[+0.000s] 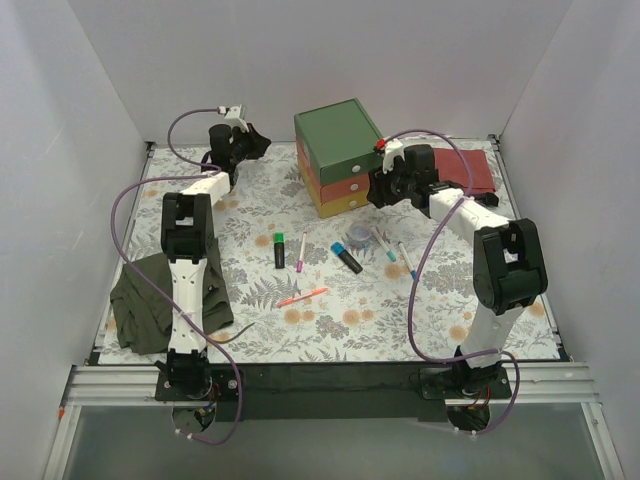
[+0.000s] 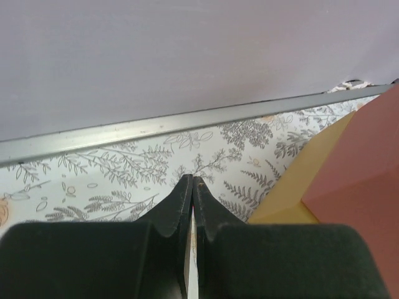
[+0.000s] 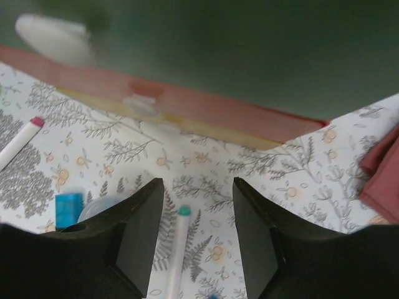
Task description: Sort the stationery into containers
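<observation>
A three-drawer box (image 1: 336, 140) in green, red and yellow stands at the back centre. My right gripper is part open in front of it, nothing between its fingers. My left gripper is shut and empty, at the back left beside the box. Below the box lie a black-green marker (image 1: 280, 255), a white-pink marker (image 3: 19, 140), a blue-black marker (image 1: 347, 258), a green-capped pen (image 3: 180, 237), a blue-ended pen (image 1: 406, 257) and an orange pen (image 1: 303, 297). A clear round object (image 1: 360, 236) sits among them.
A red cloth (image 1: 465, 165) lies at the back right, an olive cloth (image 1: 150, 310) at the left. Walls border the table (image 1: 370, 330); its front middle has free room.
</observation>
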